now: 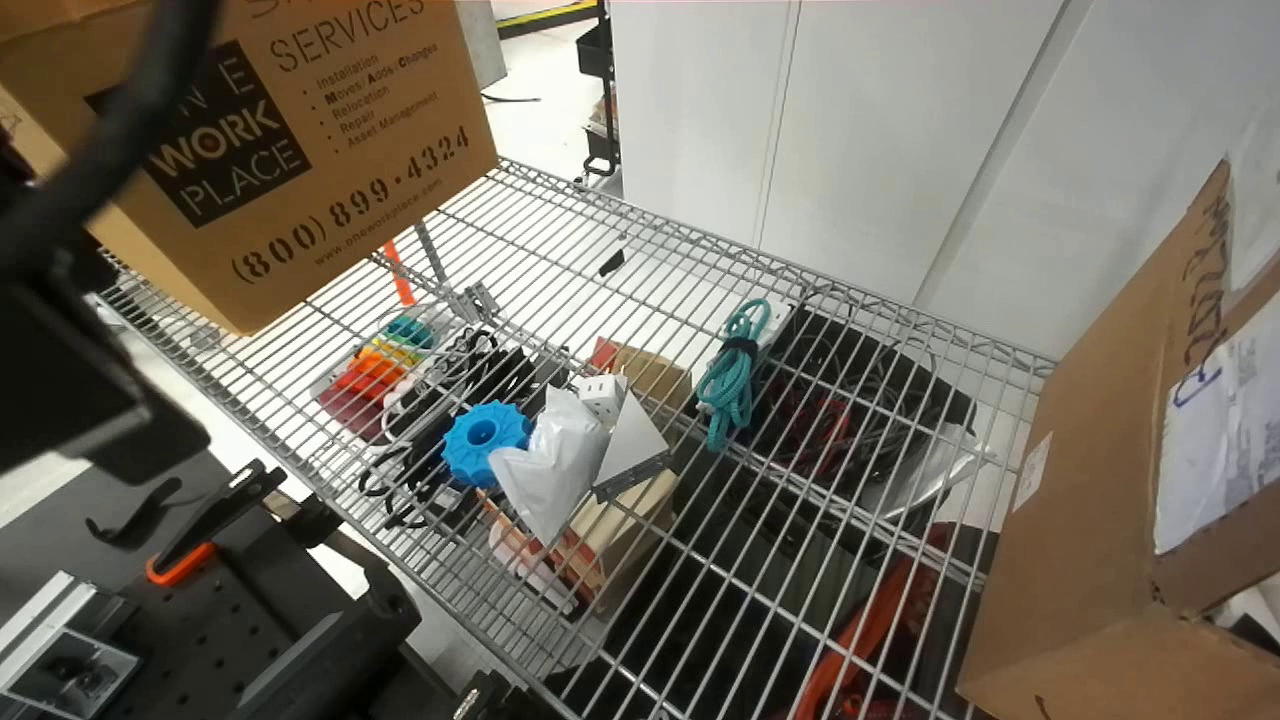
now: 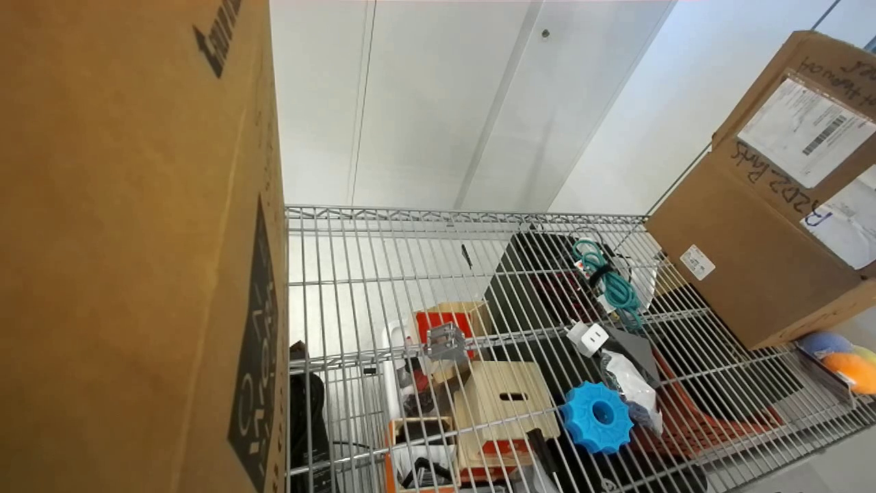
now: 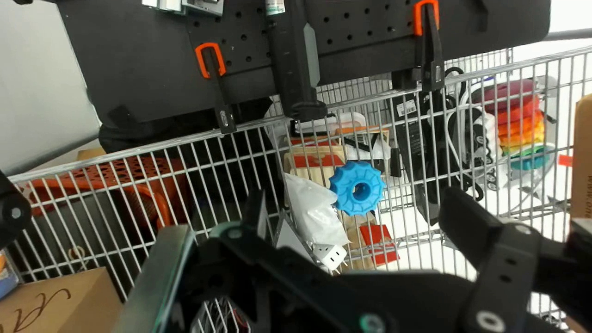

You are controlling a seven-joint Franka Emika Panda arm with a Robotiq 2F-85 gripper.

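Observation:
My gripper stands open in the wrist view, its dark fingers [image 3: 470,222] spread wide with nothing gripped between them. On the wire shelf lie a blue scalloped wheel [image 3: 357,188], a white plastic bag [image 3: 314,211] and a white plug adapter [image 3: 329,254]. The bag lies beside the wheel, and a grey angled plate [image 1: 631,446] rests near the adapter. Farther back sits a teal cable coil [image 1: 731,370] with a black tie. Dark, blurred arm parts [image 1: 90,360] fill the left of exterior view 1; no fingertips can be made out there.
A large cardboard box [image 1: 360,132] stands at one end of the shelf and another box [image 1: 1080,480] at the other. Bins and wooden boxes show through the wires from below. A dark pegboard table [image 3: 166,66] adjoins the shelf's front. Bare wire [image 2: 394,271] lies toward the back.

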